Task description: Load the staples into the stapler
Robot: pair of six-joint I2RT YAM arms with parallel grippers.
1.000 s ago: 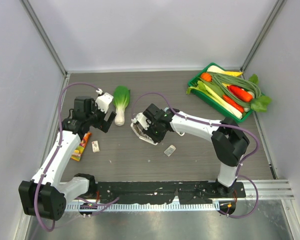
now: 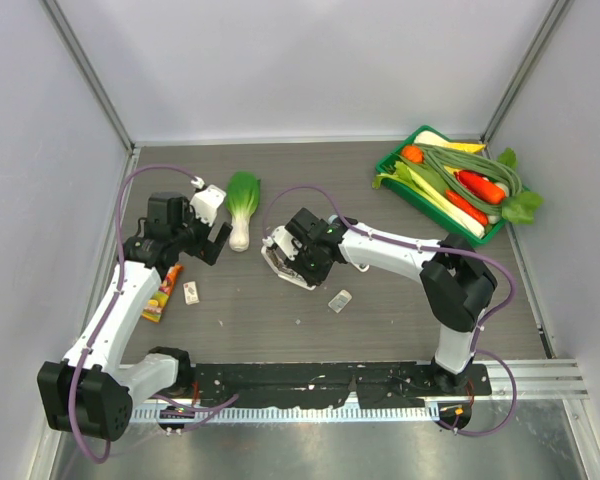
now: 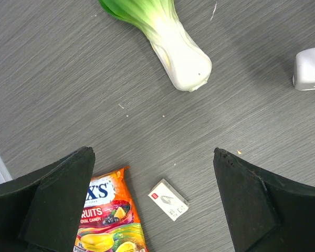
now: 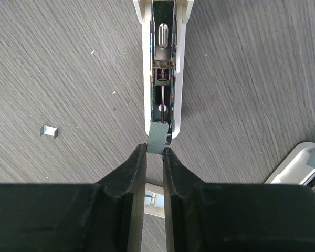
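An open white stapler (image 4: 179,105) lies on the table, its metal staple channel (image 4: 163,89) facing up. Pinched between the fingertips of my right gripper is a short grey staple strip (image 4: 157,135), so that gripper is shut on it. The strip overlaps the near end of the channel in the right wrist view; whether it touches or sits inside cannot be told. From above, the right arm covers much of the stapler (image 2: 296,279). My left gripper (image 2: 215,243) stands open and empty, away from the stapler, one end (image 3: 307,69) of which shows in the left wrist view.
A loose staple piece (image 4: 49,131) lies beside the stapler. Nearby are a small open box (image 2: 340,300) and a second stapler-like white item (image 4: 294,163). A leek (image 2: 242,208), snack bag (image 3: 113,215), small carton (image 3: 168,199) and green vegetable basket (image 2: 384,164) stand around. The front table is mostly clear.
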